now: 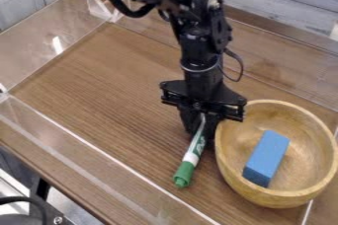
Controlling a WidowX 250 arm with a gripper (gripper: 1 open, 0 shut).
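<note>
My black gripper is low over the wooden tray, shut on a white marker with a green cap. The marker slants down toward the front left, its upper end hidden between the fingers. A tan round bowl stands just right of the gripper and marker, with a blue block lying inside it.
The left and middle of the wooden tray are clear. Clear walls edge the tray, and a pale plank surface shows behind it.
</note>
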